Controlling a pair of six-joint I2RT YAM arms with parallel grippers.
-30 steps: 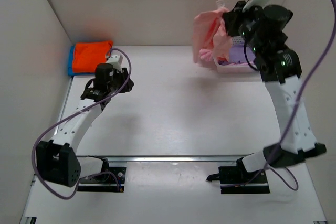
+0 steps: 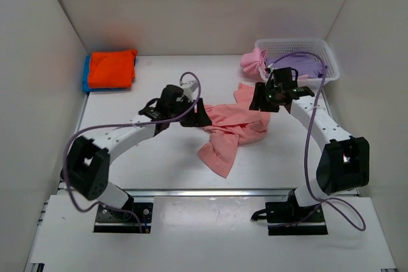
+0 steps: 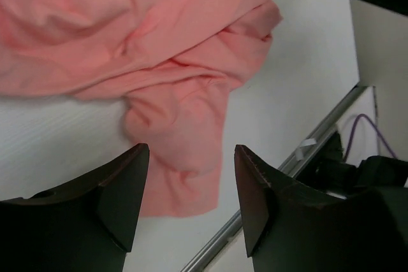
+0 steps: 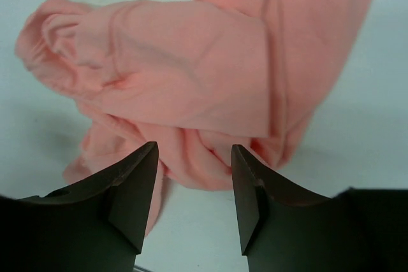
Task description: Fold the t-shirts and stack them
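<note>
A salmon-pink t-shirt (image 2: pixel 239 128) lies crumpled on the middle of the white table, one part stretching toward the front and another toward the back. My left gripper (image 2: pixel 203 118) hovers at its left edge; in the left wrist view its fingers (image 3: pixel 124 186) are apart, with the shirt (image 3: pixel 178 106) beyond them. Over the shirt's right side is my right gripper (image 2: pixel 262 101), also open, its fingers (image 4: pixel 137 189) spread and empty above the loose folds (image 4: pixel 185 68). At the back left, an orange shirt (image 2: pixel 112 69) sits folded on top of a blue one (image 2: pixel 85 74).
A white basket (image 2: pixel 322 48) at the back right holds purple cloth (image 2: pixel 299 65), and a pink cloth (image 2: pixel 253 61) hangs over its left side. Bare table (image 2: pixel 159 164) shows at the front left. Walls close in the left, back and right sides.
The salmon shirt, held up by my right gripper near the basket, has come down onto the table and been let go. My left arm has swung right to the shirt's edge.
</note>
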